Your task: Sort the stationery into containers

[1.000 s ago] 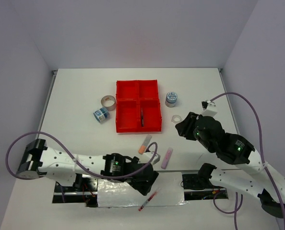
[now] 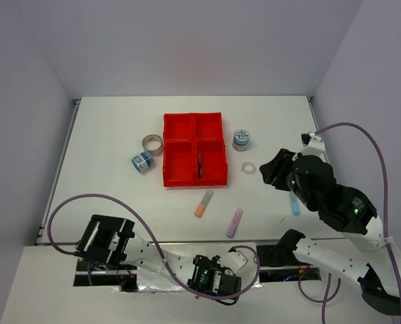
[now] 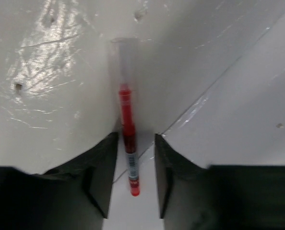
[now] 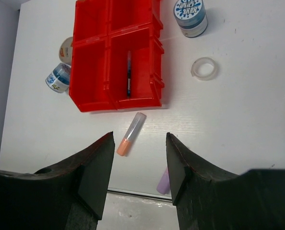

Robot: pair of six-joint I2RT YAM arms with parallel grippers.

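A red pen with a clear cap [image 3: 126,112] lies on the silvery sheet, across its edge. My left gripper is open above it, with the pen's lower part showing between the fingers; contact cannot be made out. In the top view the left arm hides nearly all of that pen. My right gripper hangs open and empty over the right side of the table. The red four-part box [image 2: 196,183] stands mid-table, a dark pen [image 4: 129,74] in its front right compartment. An orange-ended stick [image 4: 131,134] and a purple one [image 2: 234,223] lie in front.
A brown tape roll [image 2: 152,144] and a tipped blue jar [image 2: 142,161] are left of the box. To its right are an upright jar [image 2: 241,140] and a clear tape ring [image 2: 248,167]. A light blue item [image 2: 294,204] lies near the right arm.
The left arm has swung round and its gripper has come over the red pen, now mostly covered from above. My right gripper has risen and shifted slightly right.
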